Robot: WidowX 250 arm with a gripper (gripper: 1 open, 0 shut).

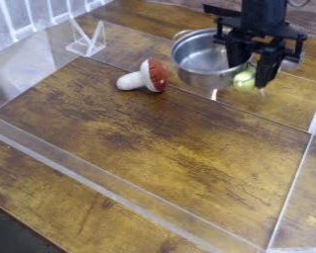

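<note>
My black gripper [253, 71] is at the upper right, shut on a pale green object [245, 80] beside a steel pot [200, 57], which hangs tilted at its left. Whether the fingers also grip the pot is hard to tell. A red-and-white toy mushroom [145, 77] lies on its side on the wooden table, left of the pot.
Clear acrylic walls [121, 186] border the work area. A small clear bracket [88, 40] stands at the back left. The middle and front of the wooden table [161, 148] are bare. A white railing is at the top left.
</note>
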